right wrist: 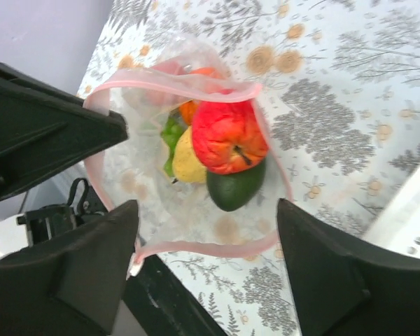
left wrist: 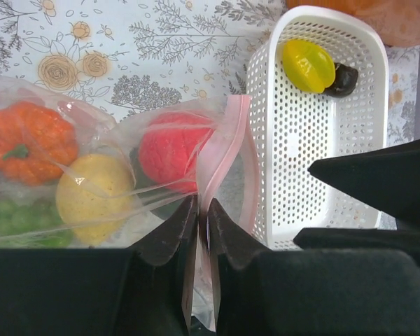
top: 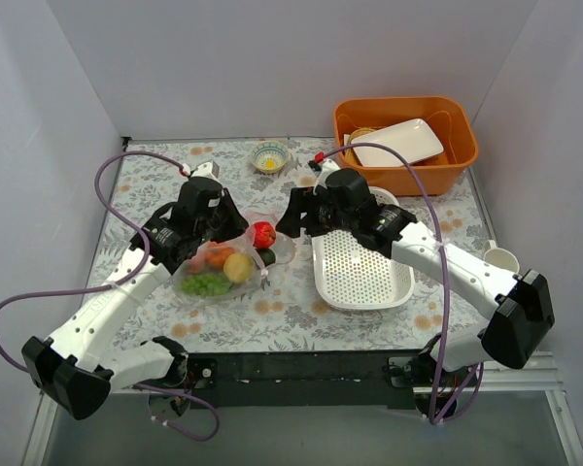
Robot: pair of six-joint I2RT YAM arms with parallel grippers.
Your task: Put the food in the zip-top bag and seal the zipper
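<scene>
The clear zip top bag (top: pixel 196 289) lies at the left of the table, its pink-edged mouth (right wrist: pixel 189 246) spread wide. Inside are an orange pumpkin (left wrist: pixel 31 142), green grapes (left wrist: pixel 29 217), a yellow round fruit (left wrist: pixel 94 192), a red piece (right wrist: pixel 227 136) and a dark green avocado (right wrist: pixel 236 185). The last two rest close to the mouth. In the left wrist view my left gripper pinches the bag's pink edge (left wrist: pixel 220 150) between nearly closed fingertips. My right gripper stands open with nothing between its fingers, just right of the mouth.
A white perforated basket (top: pixel 364 282) stands right of the bag, holding a yellow pepper (left wrist: pixel 308 65) and a dark piece (left wrist: pixel 341 80). Behind are a small bowl (top: pixel 270 157) and an orange bin (top: pixel 449 134). A white mug (top: pixel 501 256) sits far right.
</scene>
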